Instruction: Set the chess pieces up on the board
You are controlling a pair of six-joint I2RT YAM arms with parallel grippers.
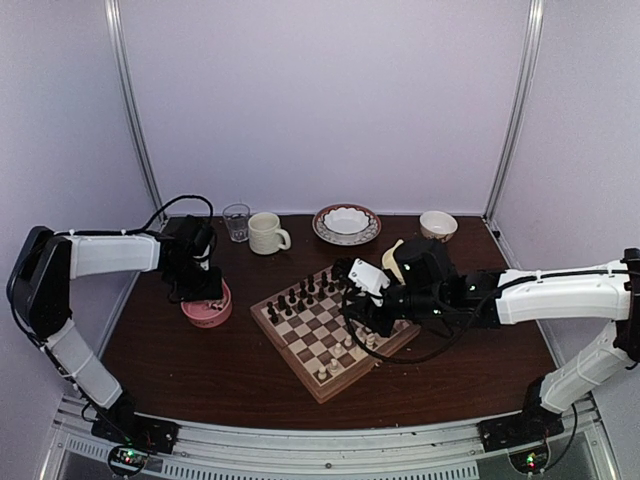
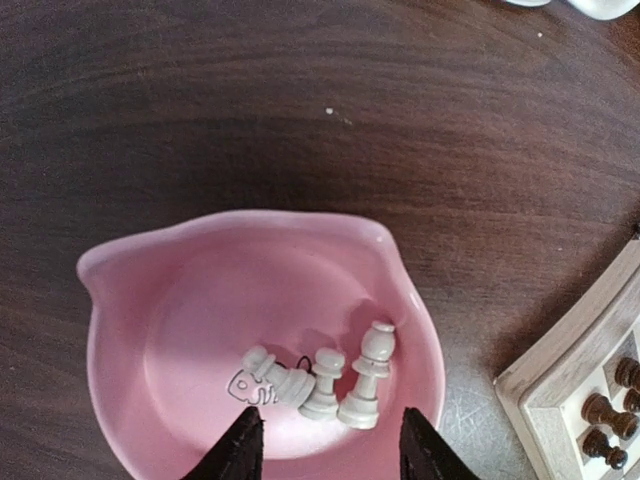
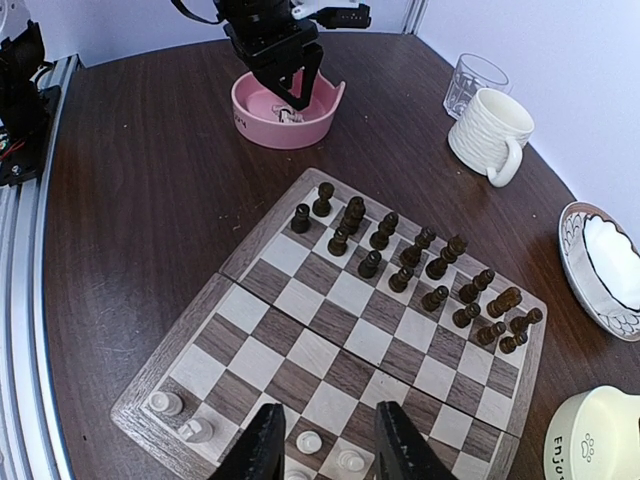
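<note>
My left gripper is open over the pink bowl (image 2: 230, 240), where several white chess pieces (image 2: 367, 380) lie on their sides. The wooden chessboard (image 1: 310, 335) sits mid-table, dark pieces (image 3: 370, 265) standing along its far side and some white pieces (image 3: 198, 430) on the near side. My right gripper hovers over the white side of the board, its fingers apart with nothing seen between them.
A glass (image 1: 236, 222), a mug (image 1: 266, 235), stacked plates (image 1: 345, 230) and a small bowl (image 1: 438, 225) line the back. A cream container (image 3: 580, 440) is right of the board. The table's front left is clear.
</note>
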